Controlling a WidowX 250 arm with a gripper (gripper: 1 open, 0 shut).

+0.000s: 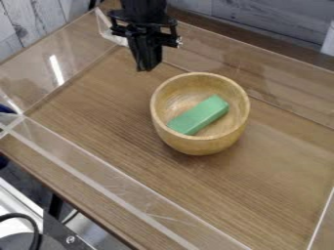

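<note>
My gripper (144, 61) hangs over the back of the wooden table, shut, with nothing visible between its fingers. A round light wooden bowl (225, 133) sits to the right of centre, in front of and right of the gripper, apart from it. A green rectangular block (200, 115) lies inside the bowl at a slant.
The wooden table (104, 176) is mostly clear on the left and in front. Clear strips run along its left side. A black cable (29, 221) shows at the lower left, off the table's edge.
</note>
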